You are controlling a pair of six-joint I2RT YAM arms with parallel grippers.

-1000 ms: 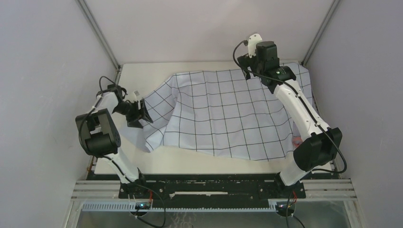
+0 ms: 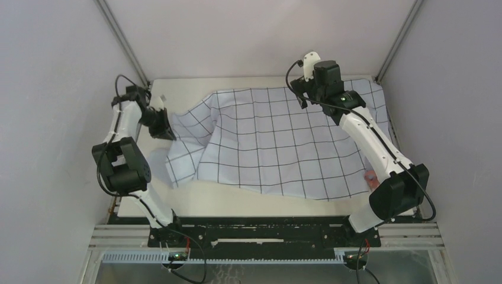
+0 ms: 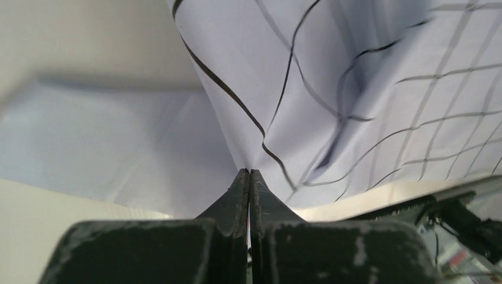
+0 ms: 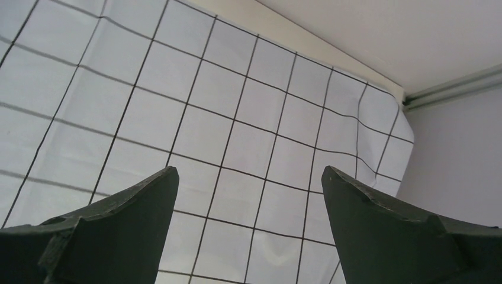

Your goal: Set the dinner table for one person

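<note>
A white tablecloth with a dark grid covers the middle and right of the table, its left end bunched and folded. My left gripper is shut on the cloth's left part, which is drawn up to the fingertips in the left wrist view. A plain white flap of cloth lies beneath. Over the far right of the cloth, my right gripper stands open, with nothing held between its fingers. In the top view that arm hides part of the cloth.
Bare cream tabletop shows at the back left and along the front. A small pinkish-red item sits at the right edge, partly behind the right arm. White walls enclose the sides and back.
The left gripper has shut on the cloth and moved left, pulling the bunched end and shifting the whole cloth slightly left. My right arm has come a little toward the front, still open.
</note>
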